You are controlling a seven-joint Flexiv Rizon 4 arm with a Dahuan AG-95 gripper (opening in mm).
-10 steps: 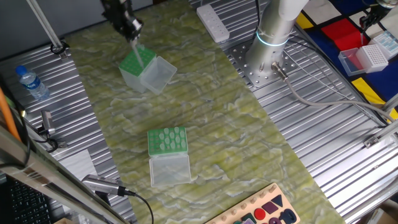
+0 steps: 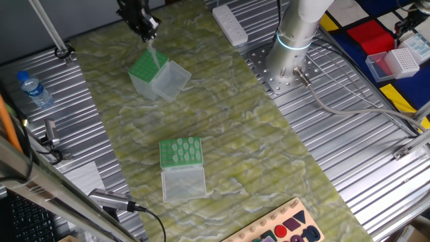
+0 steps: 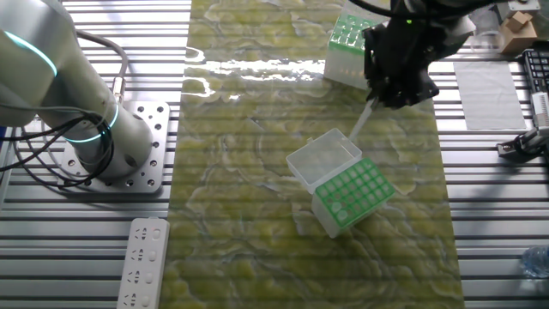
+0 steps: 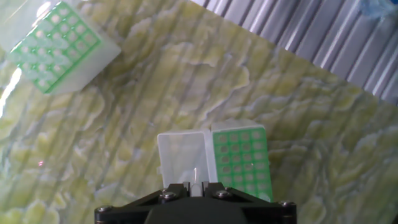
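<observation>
My gripper point(image 2: 149, 39) is shut on a slim, clear plastic tip point(image 2: 154, 55), which points downward. In exterior view 1 the tip overlaps the green-topped box point(image 2: 142, 68), whose clear lid point(image 2: 172, 79) lies open. From exterior view 2, the gripper point(image 3: 376, 96) and tip point(image 3: 360, 123) appear above that box's lid point(image 3: 323, 160), beside the green grid point(image 3: 353, 195). Whether the tip touches the box cannot be told. In the wrist view the gripper covers the lower edge of the lid point(image 4: 183, 155). A second green rack point(image 2: 180, 153) holds several clear tips.
A shape-puzzle board point(image 2: 279, 232) lies at the mat's near edge. A power strip point(image 2: 230, 25) sits beside the arm's base, and a water bottle point(image 2: 35, 90) stands off the mat. Bare mat point(image 2: 222, 114) separates the two boxes.
Over the last second the gripper and its tip have shifted slightly to the right in exterior view 1. Both boxes stay where they were.
</observation>
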